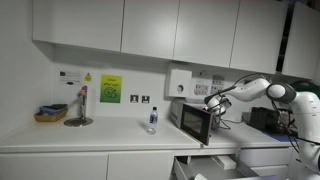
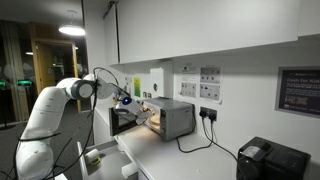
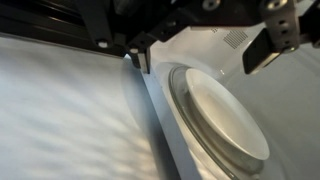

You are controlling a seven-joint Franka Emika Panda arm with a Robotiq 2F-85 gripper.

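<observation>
The microwave (image 2: 175, 118) stands on the counter with its dark door (image 1: 196, 122) swung open. My gripper (image 1: 214, 106) is at the microwave's front, behind the open door in the first exterior view. In the wrist view a white plate (image 3: 228, 112) rests on the glass turntable (image 3: 182, 88) inside the lit cavity. The gripper stands open over the cavity's front edge, its fingers wide apart and nothing visible between them. One finger (image 3: 140, 60) is near the front edge; the other is over the cavity, with the plate beyond and apart from it.
Below the microwave a drawer (image 1: 205, 168) is pulled out. A water bottle (image 1: 153, 121) stands on the counter to the left, near a tap (image 1: 83, 103) and a basket (image 1: 50, 113). A black appliance (image 2: 270, 160) sits farther along the counter, with cables between.
</observation>
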